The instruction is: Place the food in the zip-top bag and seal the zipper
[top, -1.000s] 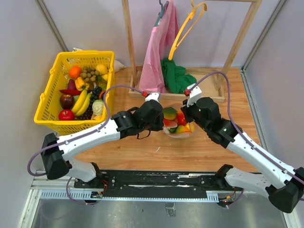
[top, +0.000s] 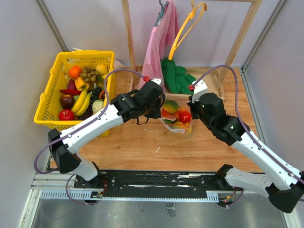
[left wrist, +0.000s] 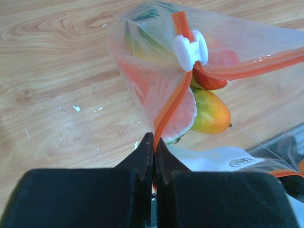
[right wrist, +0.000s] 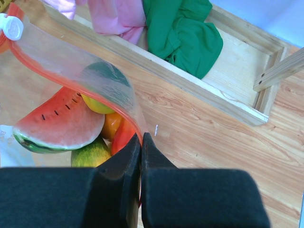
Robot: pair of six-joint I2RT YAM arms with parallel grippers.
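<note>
The clear zip bag (top: 175,124) holds a watermelon slice (right wrist: 61,118), a mango (left wrist: 209,114), red fruit and other produce, between both arms. Its orange zipper edge has a white slider (left wrist: 190,50). My left gripper is shut on that orange edge, below the slider in the left wrist view. My right gripper is shut on the bag's rim at the other side, the zipper strip running into its fingers. The bag's mouth is open between them.
A yellow basket of produce (top: 42,102) stands at the left. A wooden rack (right wrist: 237,107) with pink and green cloths and hangers stands behind the bag. The table's front is clear.
Both arms have shifted slightly over the last second, the right one moving rightward and my left one slightly up in the top view, with the bag between them.
</note>
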